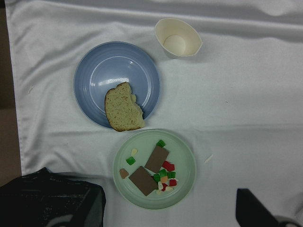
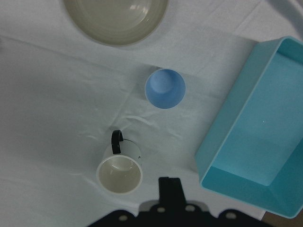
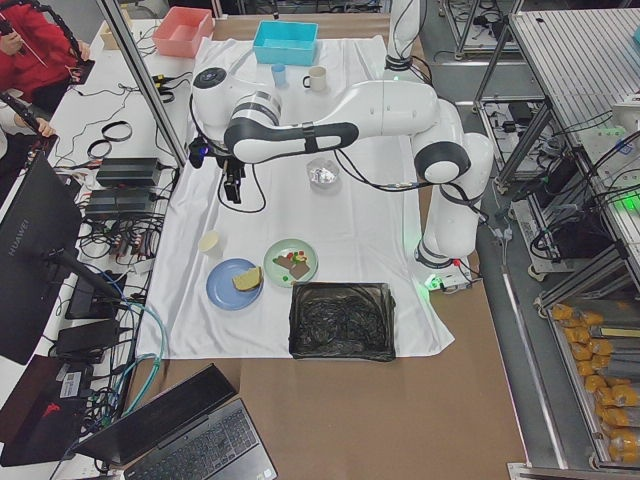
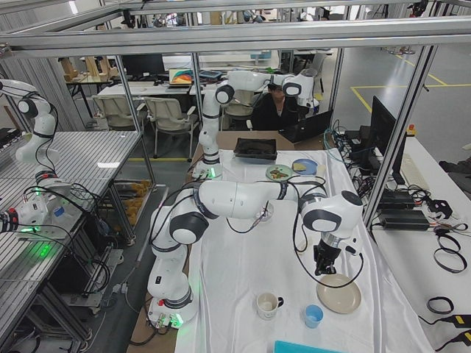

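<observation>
My left gripper [image 3: 232,190] hangs above the table's near half; in the left wrist view its fingers stand wide apart, open and empty. Below are a blue plate [image 1: 94,75] with bread [image 1: 120,106], a green plate [image 1: 132,184] with brown pieces and small coloured bits, and a cream cup [image 1: 177,40]. My right gripper [image 4: 324,261] hangs at the far end, shut, nothing visible between its fingertips. Around it are a beige plate [image 4: 338,300], a blue cup [image 2: 164,89], a white mug [image 2: 118,172] with a black handle and a turquoise bin [image 2: 246,132].
A tray [image 3: 342,322] lined with black plastic sits at the near edge by the plates. A shiny clear bowl [image 3: 323,172] is mid-table. A laptop [image 3: 205,440] lies beyond the cloth. The cloth's middle is largely clear.
</observation>
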